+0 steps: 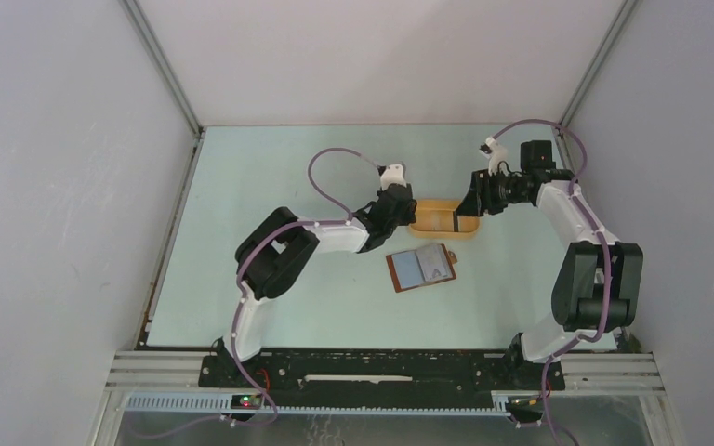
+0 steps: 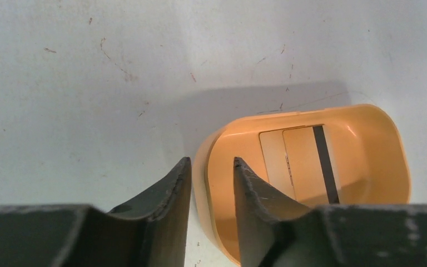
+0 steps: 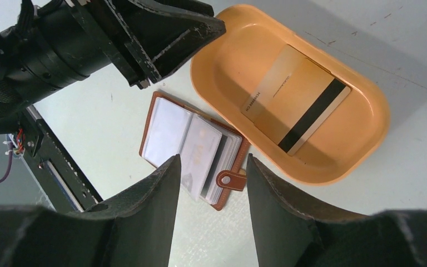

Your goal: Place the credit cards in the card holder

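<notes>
The orange tray [image 1: 444, 233] lies on the table with cards in it. One clear card [image 3: 308, 103] bears a black stripe [image 3: 313, 115] and overlaps a paler card [image 3: 272, 83]. Below the tray the brown card holder [image 1: 420, 269] lies open, with clear pockets [image 3: 202, 147] and a snap strap [image 3: 232, 181]. My left gripper stands open at the tray's left end, its fingers either side of the end wall. On the right, my right gripper is open with nothing between its fingers; it hovers over the tray's right part in the top view.
White table [image 1: 270, 186] is bare to the left, behind the tray and in front of the holder. The holder sits close to the tray's near side. Both arms flank the tray closely.
</notes>
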